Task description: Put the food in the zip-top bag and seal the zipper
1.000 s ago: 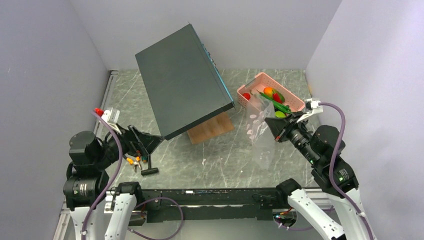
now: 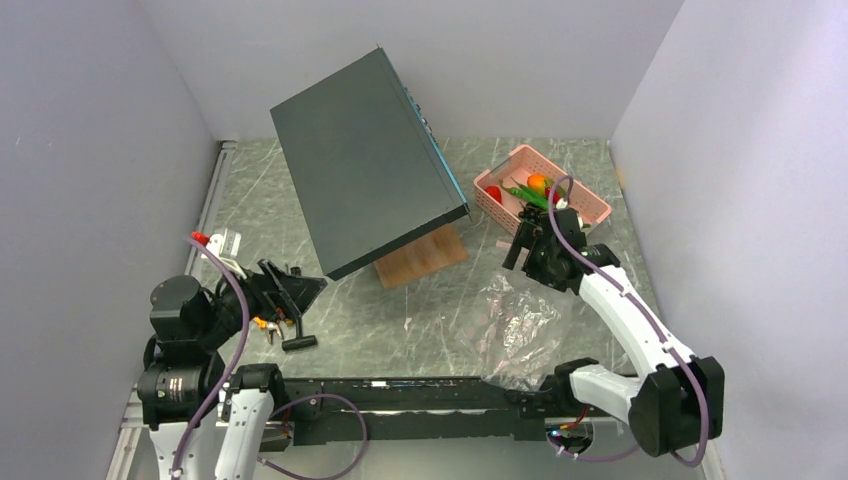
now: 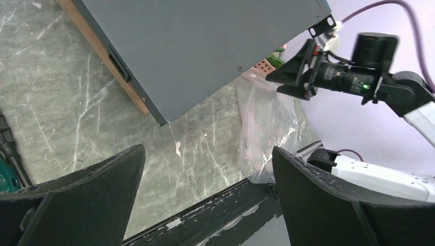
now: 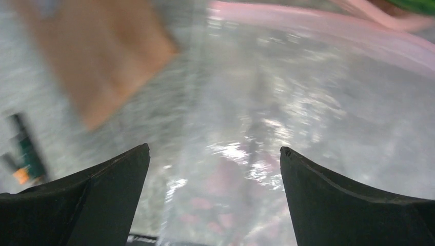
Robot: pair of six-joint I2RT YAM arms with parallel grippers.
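A clear zip top bag (image 2: 515, 330) with a pink zipper edge (image 4: 308, 20) lies flat on the worktop at front right. Behind it a pink basket (image 2: 590, 205) holds vegetables and fruit, including a red one (image 2: 493, 195) and green peppers. My right gripper (image 2: 516, 255) hangs open over the bag's back edge, near the basket's front; its wrist view shows the bag beneath the spread fingers, blurred. My left gripper (image 2: 300, 290) is open at the left, nothing between its fingers.
A large tilted dark metal box (image 2: 365, 160) on a wooden board (image 2: 420, 260) fills the middle back. Tools (image 2: 300, 340) lie at front left beneath my left arm. Grey walls close both sides. The centre front worktop is clear.
The bag was raised by my right gripper and now lies flat on the worktop. My right gripper moved down and to the left. The left arm shifted slightly.
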